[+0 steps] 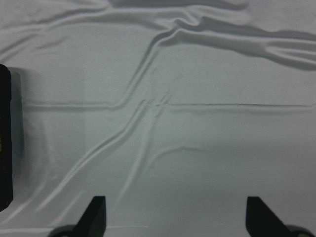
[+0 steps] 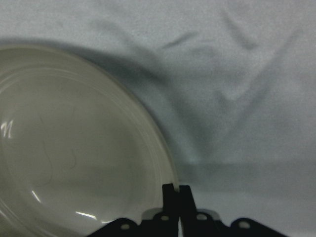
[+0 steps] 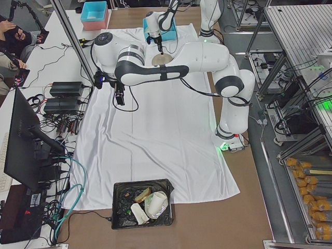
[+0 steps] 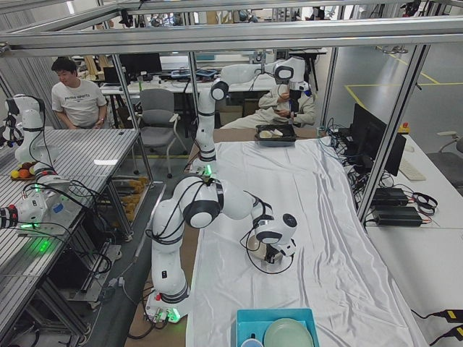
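A cream plate (image 2: pixel 79 138) lies on the white cloth; in the right wrist view my right gripper is shut on its rim at the lower right. The same gripper (image 4: pixel 271 253) appears low over the plate in the camera right view. My left gripper is open above bare, wrinkled cloth, with the edge of a dark object at the left of its view.
A blue bin (image 4: pixel 246 329) holding a green plate and a cup sits at one end of the cloth. A black tray (image 3: pixel 119 207) with several items sits at the other. A monitor (image 3: pixel 26 145) and cables line the side; mid-cloth is clear.
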